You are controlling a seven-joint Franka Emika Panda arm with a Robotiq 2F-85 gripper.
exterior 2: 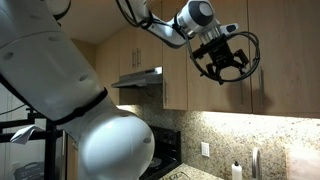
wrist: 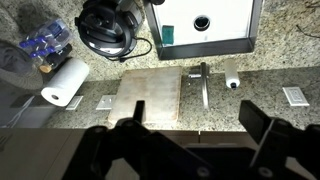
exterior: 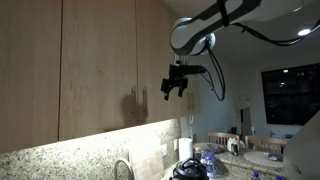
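Note:
My gripper stands open in the wrist view, its two dark fingers wide apart with nothing visible between them. In exterior view 1 the gripper (exterior: 178, 91) is high up in front of the wooden upper cabinet doors (exterior: 95, 70), to the right of two upright bar handles (exterior: 145, 99). Exterior view 2 also has the gripper (exterior 2: 228, 78) raised before the cabinets (exterior 2: 285, 60), near a door handle (exterior 2: 262, 80). Whether it touches a door cannot be told.
Below lie a sink (wrist: 205, 47), a faucet (wrist: 205, 85), a pale cutting board (wrist: 148, 95) and a paper towel roll (wrist: 64, 82). A black appliance (wrist: 106, 28) stands by the sink. Exterior view 2 shows a white bottle (exterior 2: 237, 171) at the counter.

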